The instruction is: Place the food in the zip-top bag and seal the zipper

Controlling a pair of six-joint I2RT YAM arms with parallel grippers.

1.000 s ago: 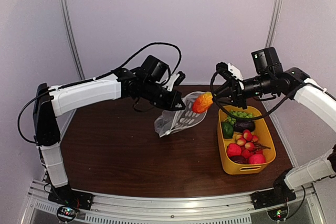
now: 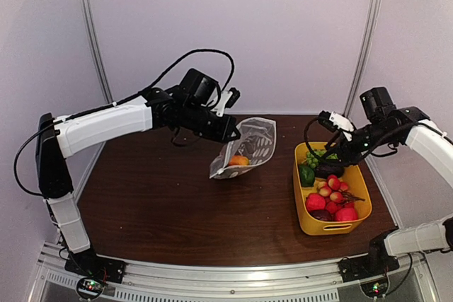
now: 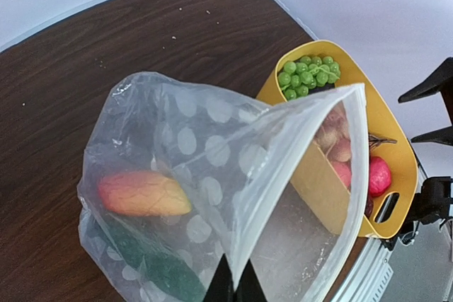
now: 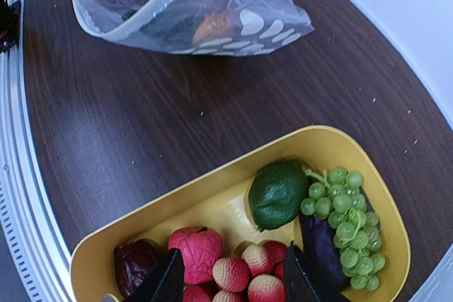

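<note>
The clear zip top bag [image 2: 256, 141] hangs with its mouth spread toward the right. My left gripper is shut on the bag's rim, shown large in the left wrist view. Inside the bag lies a red-yellow fruit [image 3: 144, 194], with a dark green vegetable [image 3: 159, 265] beside it, seen through the film. In the right wrist view my right gripper stands open above the yellow basket [image 4: 202, 187], nothing held between its fingers. Red-and-cream round fruits [image 4: 231, 274] sit below those fingers.
Green grapes [image 4: 347, 221], a dark green round vegetable [image 4: 277, 194], an eggplant [image 4: 320, 245] and a red fruit [image 4: 196, 251] crowd the basket. Bare dark table [image 2: 156, 196] stretches to the left and front of the bag.
The red-yellow fruit, earlier in my right gripper outside the bag, now lies inside it. The empty right gripper has moved right and down over the basket. My left gripper has shifted slightly left.
</note>
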